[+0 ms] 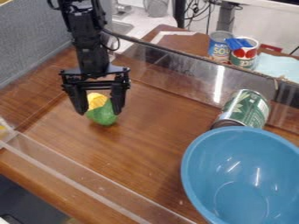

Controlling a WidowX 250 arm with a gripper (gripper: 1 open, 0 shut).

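Note:
My black gripper (pixel 97 105) hangs at the upper left of the wooden table, open, with its fingers around a small yellow and green object (pixel 101 114) resting on the surface. The fingers partly hide the object's top.
A large blue bowl (pixel 239 180) fills the lower right, with a green can (pixel 244 109) lying just behind it. Clear walls edge the table (pixel 146 157). Cans (pixel 243 55) stand beyond the back wall. The middle is clear.

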